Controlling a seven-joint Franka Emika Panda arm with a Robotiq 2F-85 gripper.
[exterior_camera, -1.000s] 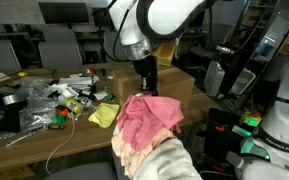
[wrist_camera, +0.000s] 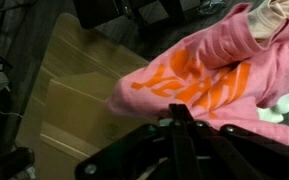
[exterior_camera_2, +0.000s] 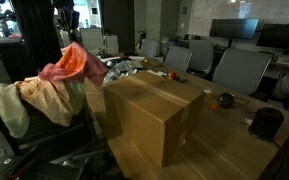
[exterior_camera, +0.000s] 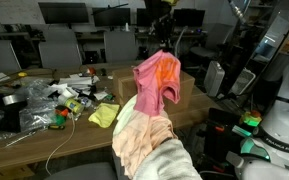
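A pink cloth with orange patches [exterior_camera: 156,82] hangs from my gripper [exterior_camera: 166,46], which is shut on its upper part. Its lower end reaches down to a peach cloth [exterior_camera: 144,138], and I cannot tell whether they touch. In exterior view 2 the pink cloth [exterior_camera_2: 76,66] spreads out below the gripper, above the peach and cream cloths [exterior_camera_2: 56,98]. The wrist view shows orange lettering on the pink cloth [wrist_camera: 209,85], bunched at the dark fingers [wrist_camera: 180,116]. A white cloth [exterior_camera: 166,162] lies in front of the peach one.
A large cardboard box [exterior_camera_2: 149,112] stands on the wooden table beside the cloth pile. A yellow cloth [exterior_camera: 104,115] and clutter of bags, cables and a roll of tape occupy the table's left side. Office chairs [exterior_camera_2: 239,70] line the far side.
My gripper has risen and drawn back from the camera. The pink cloth has gone up with it, from lying over the pile to hanging stretched above it, uncovering more peach cloth.
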